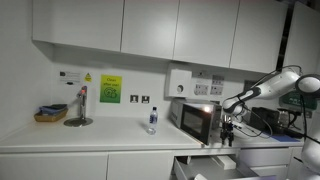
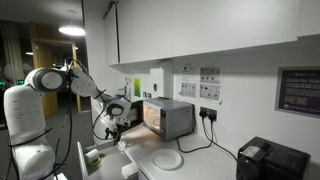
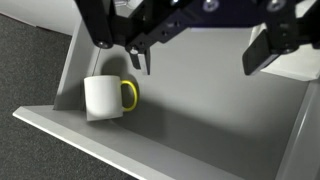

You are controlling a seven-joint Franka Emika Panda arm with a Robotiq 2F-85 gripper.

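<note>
A white mug [image 3: 103, 97] with a yellow handle lies on its side in a grey open drawer [image 3: 205, 110], near its front wall and left side in the wrist view. My gripper is open above the drawer, its fingers wide apart with nothing between them. The mug is below and to the left of the gap, apart from the fingers. In exterior view 1 the gripper [image 1: 228, 141] hangs low at the right, just in front of the counter by the microwave.
Part of a white object [image 3: 297, 55] shows in the drawer behind the right finger. A microwave [image 2: 169, 117] and a white plate [image 2: 166, 159] are on the counter, with a black toaster [image 2: 270, 160] farther right. A bottle [image 1: 153, 121] stands left of the microwave.
</note>
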